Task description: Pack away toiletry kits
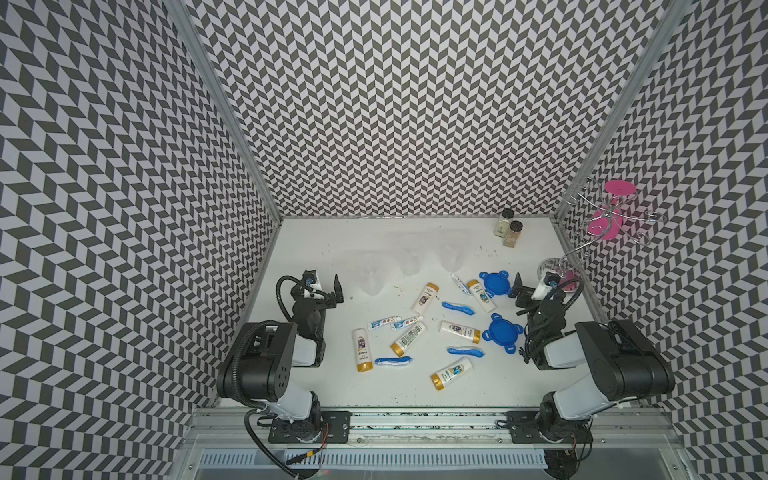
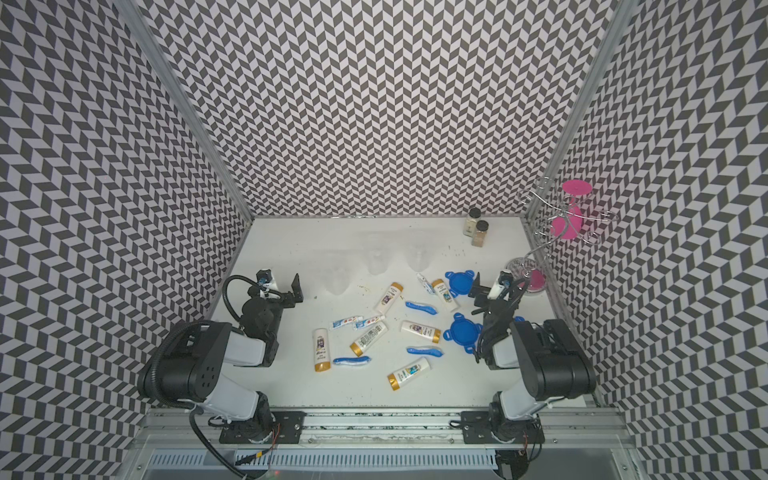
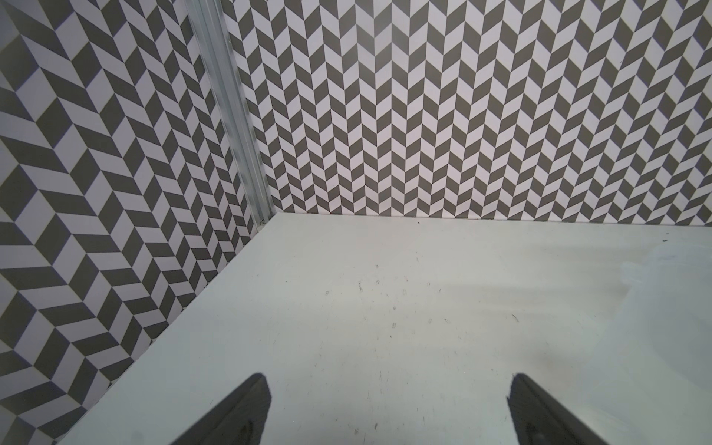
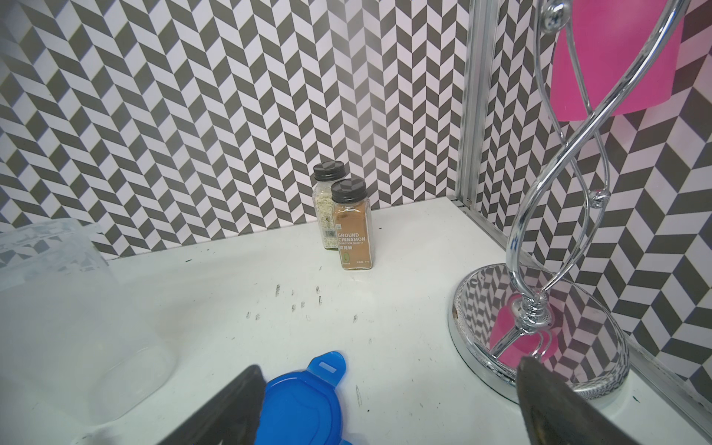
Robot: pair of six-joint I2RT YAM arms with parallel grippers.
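Note:
My left gripper is open and empty over bare table at the left. Open and empty too, my right gripper stands at the right beside the blue lids (image 1: 501,332). Three clear, see-through containers (image 1: 370,276) stand in a row towards the back; one clear container (image 4: 81,326) shows large in the right wrist view. Several white bottles with gold caps (image 1: 362,350) lie scattered mid-table. Among them are blue toothbrushes (image 1: 393,361) and small toothpaste tubes (image 1: 384,322). A blue lid (image 4: 300,408) lies partly behind a right finger.
Two black-capped spice jars (image 4: 352,222) stand at the back right. A chrome stand (image 4: 530,311) with pink parts occupies the right edge, near my right arm. The back left of the white table (image 3: 371,296) is clear.

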